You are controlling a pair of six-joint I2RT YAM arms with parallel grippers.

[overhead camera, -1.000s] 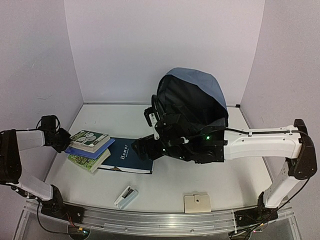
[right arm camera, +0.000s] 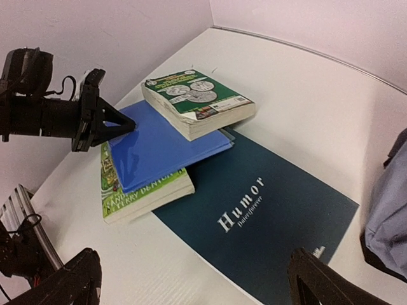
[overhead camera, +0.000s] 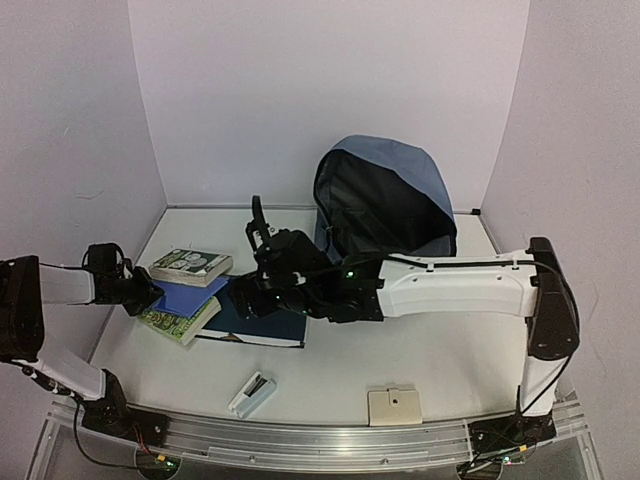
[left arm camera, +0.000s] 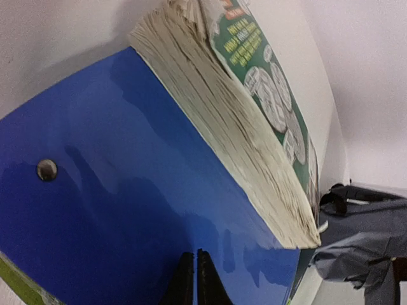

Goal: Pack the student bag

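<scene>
The green paperback book (right arm camera: 197, 95) lies on the far part of a blue folder (right arm camera: 159, 143). In the left wrist view its page edge (left arm camera: 222, 121) is beside and above my left gripper, whose fingers are together with nothing between them, over the blue folder. Beneath the folder a second green paperback (right arm camera: 143, 197) sticks out, and a dark "Humor" book (right arm camera: 267, 203) lies to the right. My right gripper is spread wide and empty above the Humor book's near side. The grey-blue student bag (overhead camera: 390, 155) stands at the back, its dark mouth facing forward.
A pencil case (overhead camera: 252, 395) lies near the front edge, and a beige wallet-like case (overhead camera: 394, 407) sits right of it. The right arm (overhead camera: 455, 287) crosses in front of the bag. Bare table shows at front right.
My left gripper has moved right and nearer, from the paperback's corner to over the folder. The paperback has slid back and right on the folder. My right gripper has moved left over the Humor book.
</scene>
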